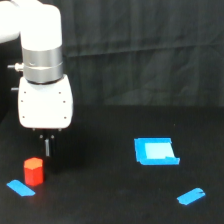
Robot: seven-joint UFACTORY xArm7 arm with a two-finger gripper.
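A small red block (34, 173) with a hexagonal-looking face rests on the dark table at the lower left. My white arm comes down from the top left, and the dark gripper (45, 146) hangs just above the block and slightly to its right. The fingers are small and dark against the black background, so how the fingers stand does not show. The block appears to sit apart from the gripper.
A blue strip (20, 188) lies at the block's lower left. To the right are a blue-edged pale square (158, 151) and another blue strip (191, 196). The middle of the dark table (100, 180) is clear.
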